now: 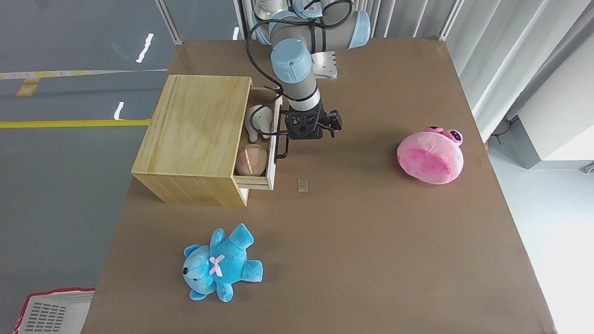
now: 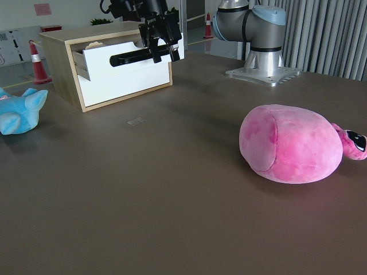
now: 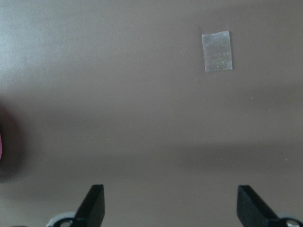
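Note:
My gripper is open over bare table, its two fingers wide apart at the bottom of the wrist view with nothing between them. In the front view it is just right of the wooden cabinet (image 1: pixel 192 128), whose drawer (image 1: pixel 270 172) is pulled out, holding a white plush (image 1: pixel 257 118) and a peach plush ball (image 1: pixel 251 159). A pink plush frog (image 1: pixel 429 156) sits at the table's right; a blue teddy bear (image 1: pixel 222 267) lies at the front left.
A small clear patch (image 1: pixel 303 185) lies on the table (image 1: pixel 390 250) near the drawer. The middle and front right of the table are free. A white basket (image 1: pixel 53 311) stands on the floor at lower left.

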